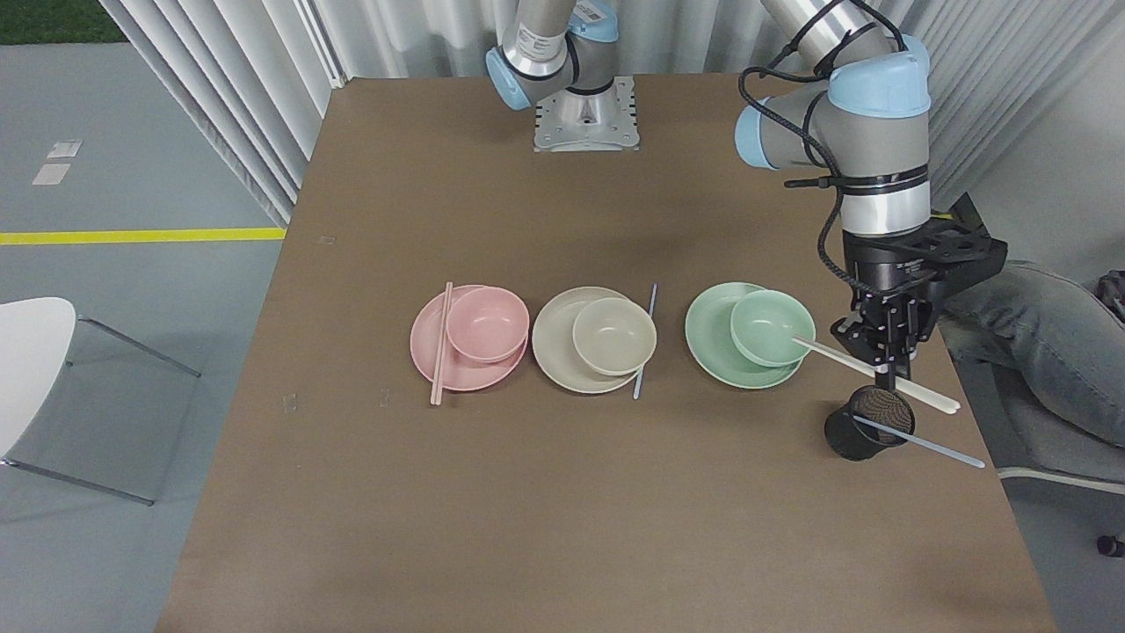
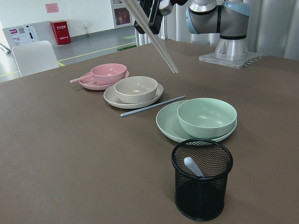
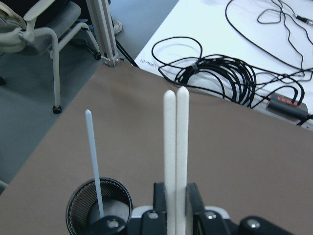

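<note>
My gripper (image 1: 889,369) is shut on a pair of white chopsticks (image 3: 176,161), held high at the right, above the black mesh pen cup (image 2: 202,186). A pale blue chopstick (image 3: 96,161) stands leaning in that cup. Left of me are a green plate (image 1: 717,348) with a green bowl (image 1: 772,328), a cream plate (image 1: 559,338) with a cream bowl (image 1: 613,336), and a pink plate (image 1: 427,348) with a pink bowl (image 1: 487,323). Pink chopsticks (image 1: 442,343) rest on the pink plate; a pale blue chopstick (image 1: 643,348) lies beside the cream one.
The brown table (image 1: 580,506) is clear in front of the dishes. My own arm's base (image 1: 585,127) stands at the back. In the wrist view, coiled black cables (image 3: 230,81) lie on a white surface beyond the table edge; in the front view, a seated person's leg (image 1: 1044,348) is at the right.
</note>
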